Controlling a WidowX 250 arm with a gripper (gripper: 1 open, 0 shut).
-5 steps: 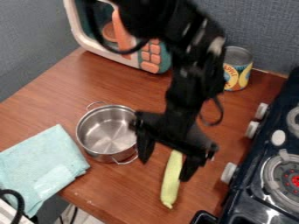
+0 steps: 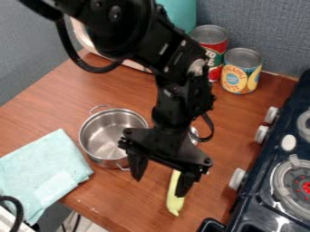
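My gripper (image 2: 161,170) hangs low in the middle, its fingers apart, just right of a steel pot (image 2: 107,136) and over the upper end of a pale yellow, long object (image 2: 177,198), perhaps corn or a banana, lying on the wooden table (image 2: 133,204). The wrist hides part of that object, and whether anything is between the fingers is unclear.
A light blue towel (image 2: 36,177) lies at the left. A black stove (image 2: 278,181) with knobs fills the right. Two cans (image 2: 241,74) stand at the back right, and a teal-and-white appliance (image 2: 179,18) is behind the arm. The table's left-back area is clear.
The upper arm has moved left, uncovering more of the cans. The gripper has shifted slightly left beside the pot; the pale object stays put.
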